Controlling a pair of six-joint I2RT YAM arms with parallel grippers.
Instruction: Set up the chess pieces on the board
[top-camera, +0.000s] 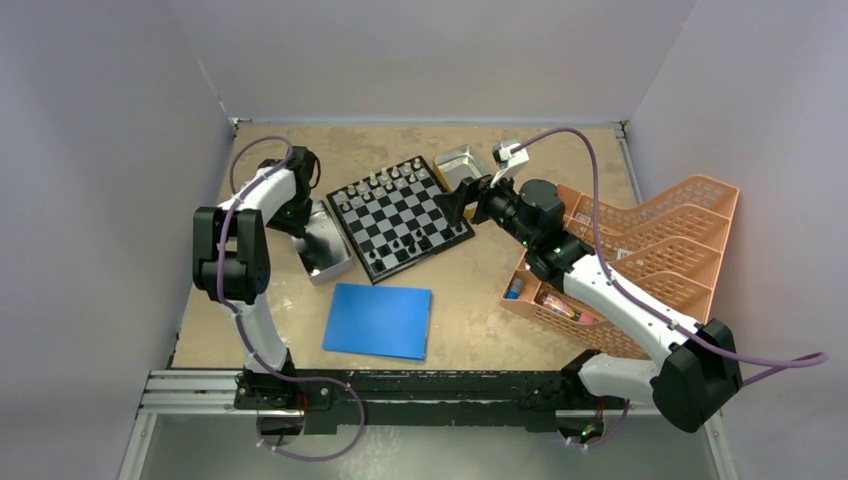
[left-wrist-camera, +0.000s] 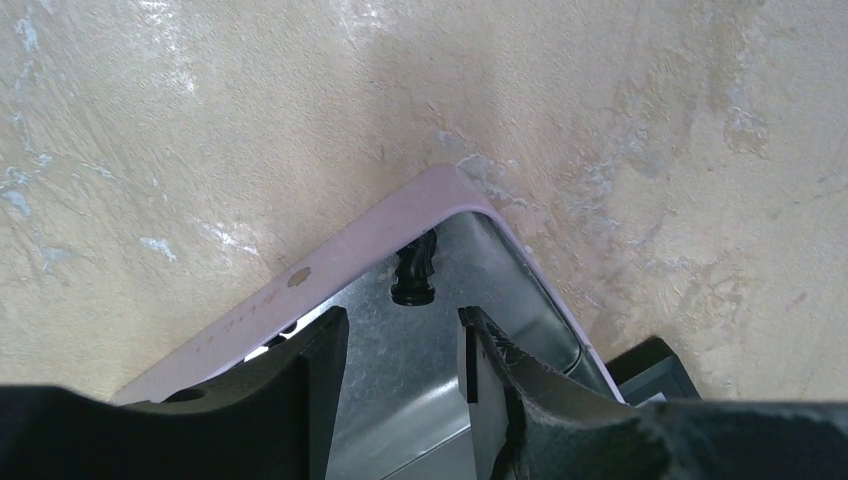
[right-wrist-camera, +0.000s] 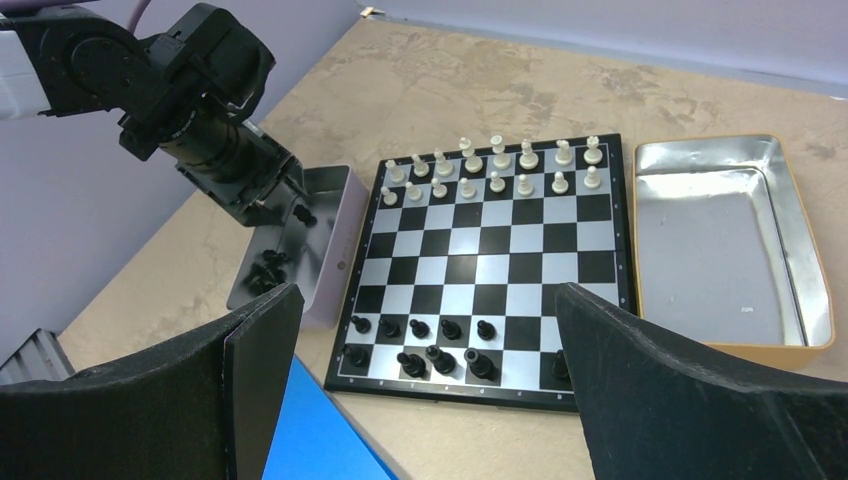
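Note:
My open left gripper is over the pink-rimmed metal box (left-wrist-camera: 370, 225), where a black chess piece (left-wrist-camera: 413, 275) lies just beyond the fingertips; another dark piece is partly hidden by the rim. The right wrist view shows more black pieces (right-wrist-camera: 270, 262) in that box. The chessboard (right-wrist-camera: 462, 243) holds white pieces (right-wrist-camera: 529, 157) in rows at the far side and black pieces (right-wrist-camera: 479, 366) standing at the near side. My right gripper (top-camera: 458, 198) is open over the board's right part, with nothing visible between its fingers.
An empty metal tray (right-wrist-camera: 718, 240) lies right of the board. A blue folder (top-camera: 376, 320) is in front of it, and an orange organiser (top-camera: 660, 260) stands at the right. Bare table surrounds the folder and lies behind the box.

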